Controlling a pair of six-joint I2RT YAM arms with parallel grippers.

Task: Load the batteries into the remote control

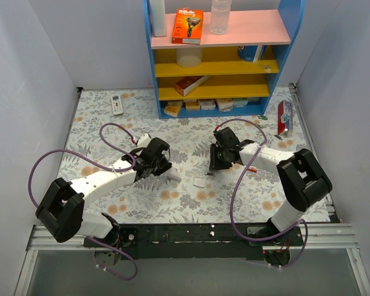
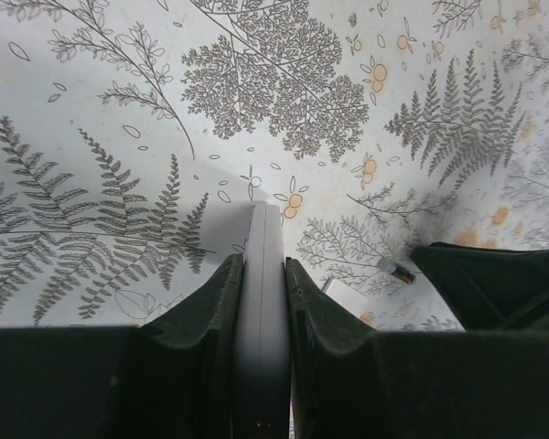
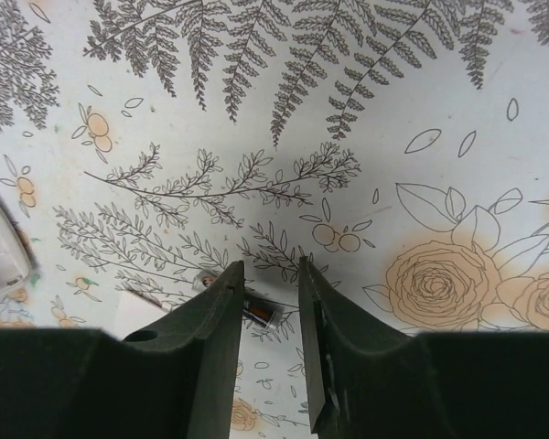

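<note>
My left gripper (image 1: 168, 168) is shut on a long pale object (image 2: 261, 347), likely the remote's body, left of centre on the patterned cloth. A small dark battery (image 1: 209, 174) lies below my right gripper (image 1: 217, 165), whose fingers stand part open with nothing visible between them; in the right wrist view the battery (image 3: 261, 315) is partly behind a finger. A white rectangular piece (image 1: 199, 183) lies just toward the front from the battery. A second remote-like handset (image 1: 117, 105) lies at the back left.
A shelf unit (image 1: 213, 80) with boxes stands at the back. A red package (image 1: 285, 118) and small batteries lie at the back right. The front left of the cloth (image 1: 117, 206) is mostly clear.
</note>
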